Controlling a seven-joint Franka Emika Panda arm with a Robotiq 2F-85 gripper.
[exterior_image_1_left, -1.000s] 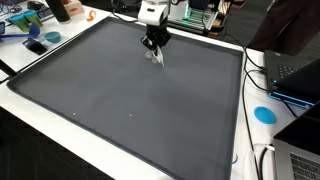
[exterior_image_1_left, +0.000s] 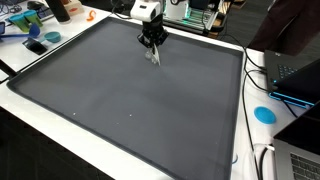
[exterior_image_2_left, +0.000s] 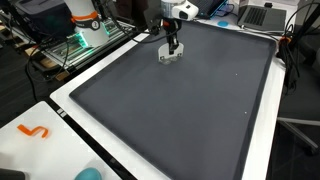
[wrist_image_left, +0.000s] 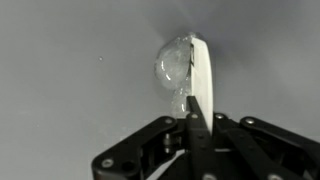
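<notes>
A thin white strip (wrist_image_left: 202, 75) runs lengthwise in the wrist view, its near end between the fingertips of my gripper. The gripper is shut on it. Beside and partly under the strip lies a clear, shiny piece (wrist_image_left: 174, 65), round-edged; whether the two are joined I cannot tell. From outside, the gripper (exterior_image_1_left: 152, 43) hangs low over the far part of the grey mat (exterior_image_1_left: 120, 95), with a pale shape (exterior_image_1_left: 154, 56) below its fingertips. The other exterior view shows the pale, see-through piece (exterior_image_2_left: 172, 57) at the mat, around the gripper's tip.
Most of the mat is bare. A blue disc (exterior_image_1_left: 265, 115) and laptops (exterior_image_1_left: 298, 160) stand along the right, with a black cable (exterior_image_1_left: 248, 55) crossing the mat's far right edge. An orange item (exterior_image_2_left: 33, 131) lies on the white table's left side.
The white shape under my gripper has swung slightly left and now hangs more upright. The gripper itself has barely shifted, and its hold looks the same.
</notes>
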